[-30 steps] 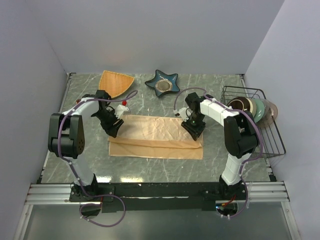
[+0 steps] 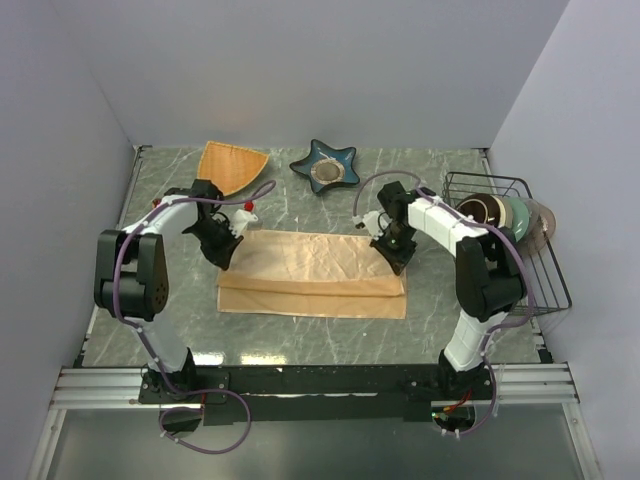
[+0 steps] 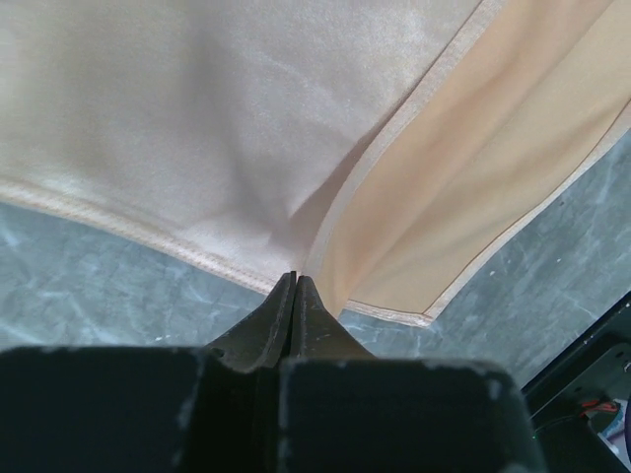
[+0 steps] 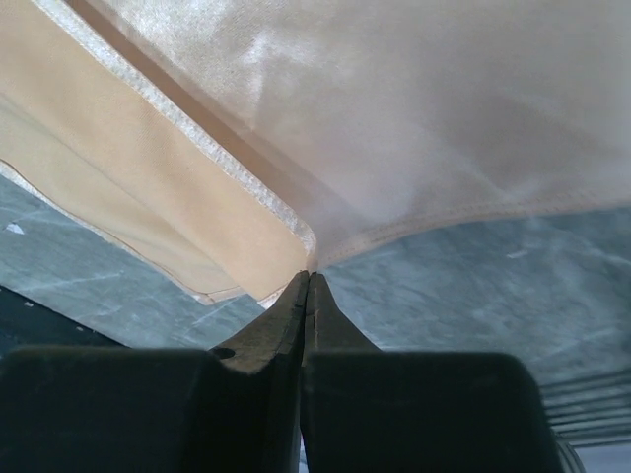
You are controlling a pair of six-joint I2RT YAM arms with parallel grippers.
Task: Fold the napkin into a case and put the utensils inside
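A pale peach napkin lies spread on the grey marbled table, with a long strip folded along its front part. My left gripper is shut at the left end of that strip, its tips against the strip's pale hem. On the opposite side, my right gripper is shut too, its tips at the strip's right corner. No cloth shows clearly between either pair of fingers, so whether a fold is pinched there is hidden. I can make out no utensils clearly.
Behind the napkin sit an orange leaf-shaped piece and a blue star-shaped dish. A black wire rack with plates stands at the right. A small red item shows beside the left arm. Bare table lies in front of the napkin.
My right gripper has shifted slightly to the right, at the strip's right end. The left arm shows hardly any movement, and the napkin lies nearly as before.
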